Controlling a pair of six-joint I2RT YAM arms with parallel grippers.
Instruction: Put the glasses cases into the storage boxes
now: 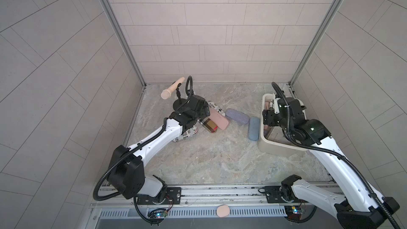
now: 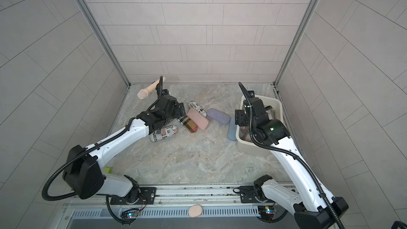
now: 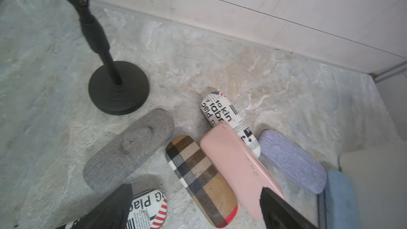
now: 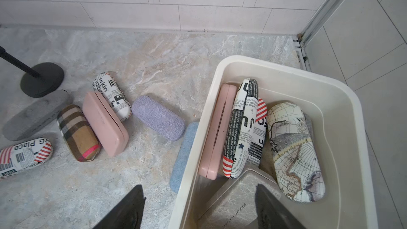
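Observation:
My left gripper hangs open above the loose cases, nothing between its fingers. Below it lie a plaid case point(image 3: 201, 180), a pink case point(image 3: 237, 167), a grey case point(image 3: 129, 150) and two newsprint cases, one at the back point(image 3: 231, 120) and one in front point(image 3: 146, 210). Farther right sit a lavender case point(image 4: 157, 116) and a blue case point(image 4: 184, 157), the latter against the wall of the white storage box point(image 4: 360, 144). Over the box's left wall is my right gripper, its fingers apart and empty. The box holds a pink, newsprint, map-print and other cases.
A black stand point(image 3: 118, 87) with a pale, elongated object point(image 1: 172, 88) on top rises at the back left. The front middle of the table point(image 1: 212, 161) is clear. The box stands near the right wall.

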